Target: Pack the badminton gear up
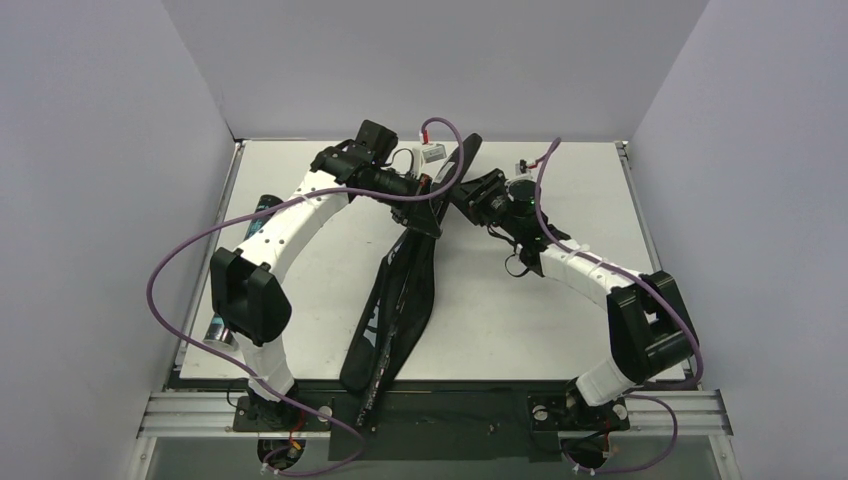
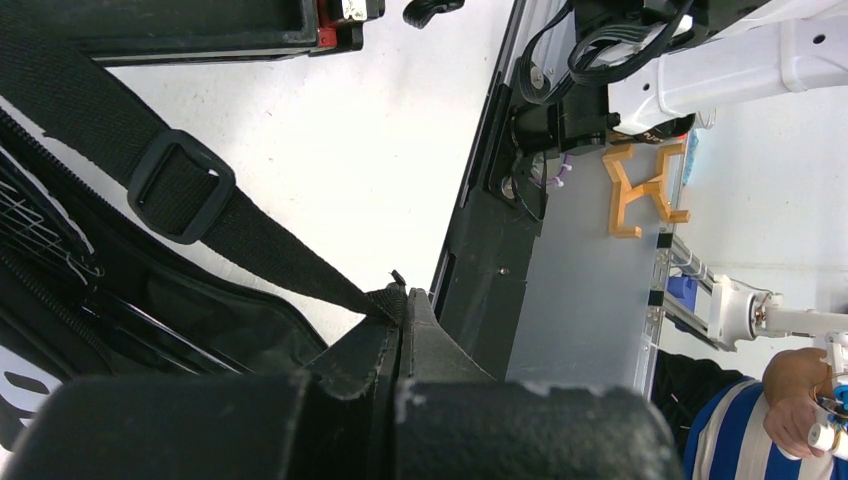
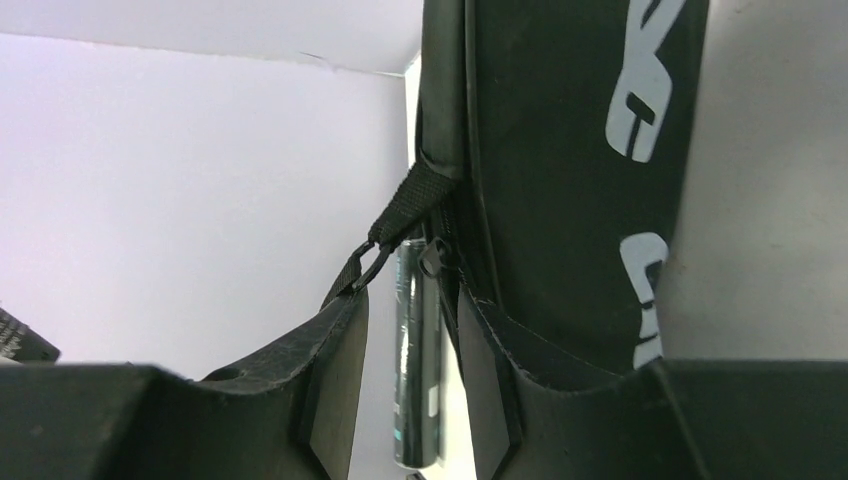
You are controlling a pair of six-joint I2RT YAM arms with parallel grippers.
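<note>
A long black racket bag (image 1: pixel 410 300) lies lengthwise on the white table, its far end slanting right. Through its unzipped side, racket strings (image 2: pixel 32 222) and a thin shaft (image 2: pixel 180 335) show. My left gripper is shut on the bag's black strap (image 2: pixel 265 235), whose buckle hangs higher up. Over the bag from the right reaches my right gripper, its fingers apart. A thin strap loop (image 3: pixel 375 250) runs down to its left fingertip in the right wrist view; whether they touch I cannot tell. A dark shuttlecock tube (image 1: pixel 219 331) lies along the left table edge, partly under my left arm.
The table (image 1: pixel 530 320) is bare right of the bag. Grey walls enclose the left, back and right sides. The bag's near end overhangs the black front rail (image 1: pixel 470 420). My two grippers are close together above the bag.
</note>
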